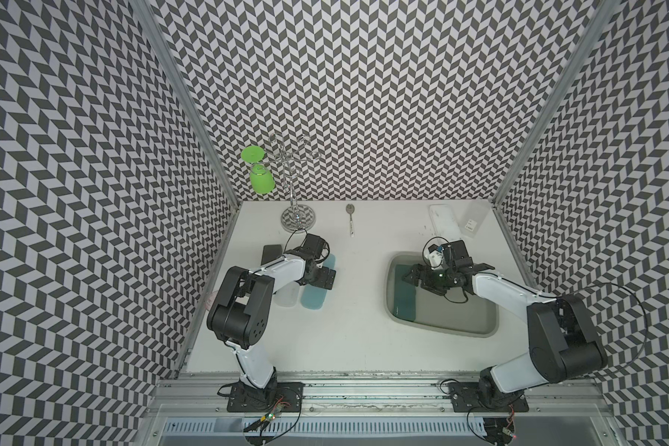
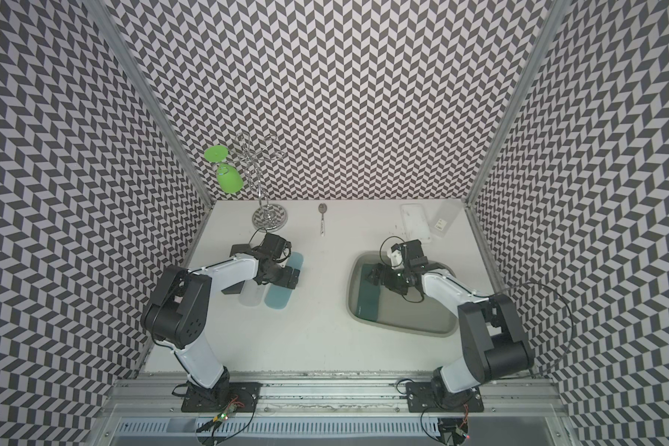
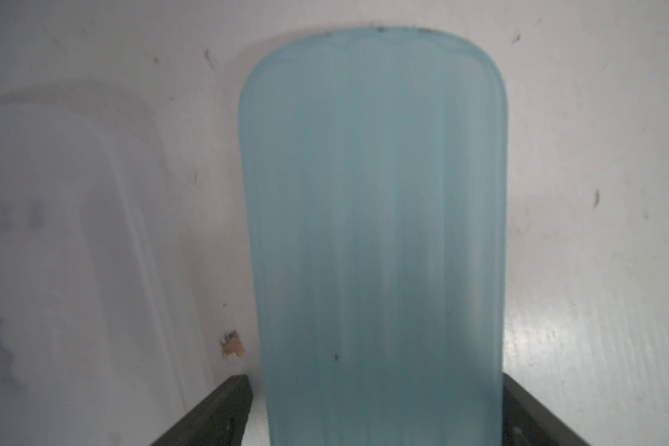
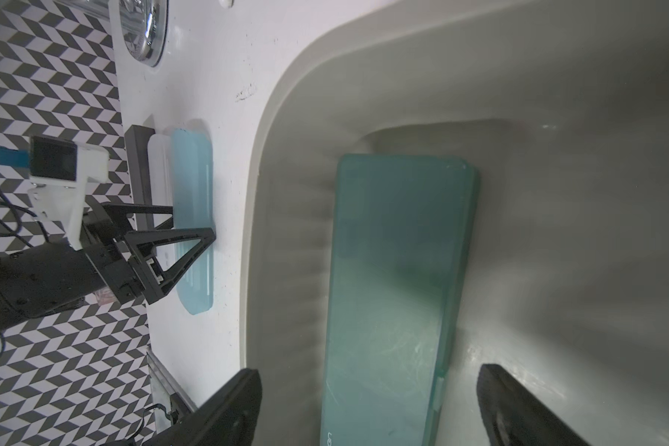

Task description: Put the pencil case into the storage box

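Observation:
A light blue translucent pencil case (image 3: 383, 223) lies on the table. My left gripper is low over it and open, one finger (image 3: 230, 416) on either side; whether they touch it cannot be told. The grey storage box (image 1: 388, 297) stands on the right side of the table. Inside it, along its left wall, lies a dark green case (image 4: 394, 297). Above that case my right gripper stands open, its fingers apart and nothing held. From above, my left arm hides the middle of the light blue case.
A clear whitish case (image 3: 67, 260) lies just left of the light blue one, with a dark grey case (image 1: 272, 254) beyond. Behind stand a metal rack (image 1: 297, 217) with a green glass (image 1: 261, 180), and a spoon (image 1: 351, 215). White cases (image 1: 444, 220) lie back right. The table's centre is clear.

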